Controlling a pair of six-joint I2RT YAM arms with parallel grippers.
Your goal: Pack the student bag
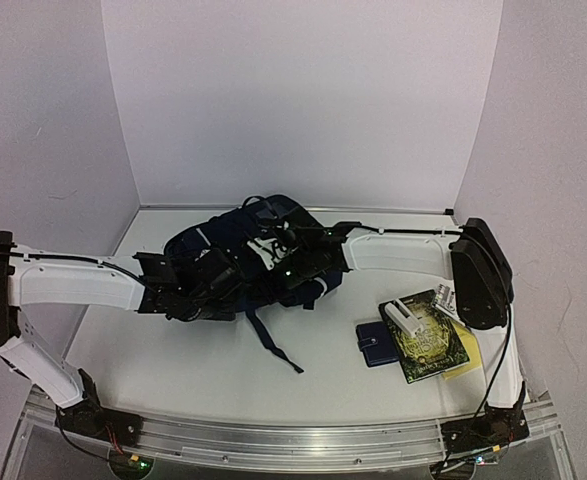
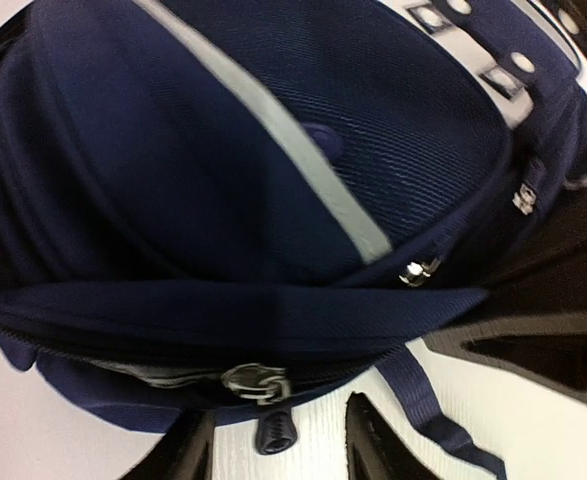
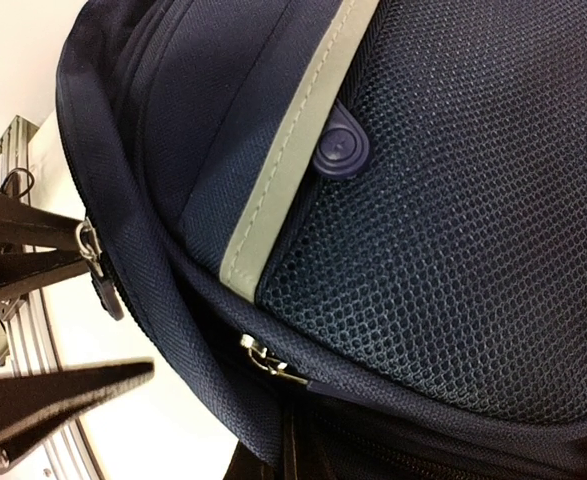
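The dark navy student bag (image 1: 233,232) lies on the table between both arms. In the left wrist view its front pocket edge carries a metal zipper slider (image 2: 258,382) with a dark pull tab (image 2: 275,432) hanging from it. My left gripper is open, its fingers on either side of that tab and not closed on it. From the right wrist view, the upper left finger (image 3: 28,250) is close to the slider. My right gripper appears shut on the bag's pocket edge; its fingertips are mostly hidden in the fabric at the bottom of the right wrist view.
On the right of the table lie a dark patterned book (image 1: 431,350), a white object (image 1: 404,318) on top of it, a navy wallet (image 1: 377,344) and a yellow item (image 1: 465,362) partly under the book. A bag strap (image 1: 270,343) trails forward. The front left table is clear.
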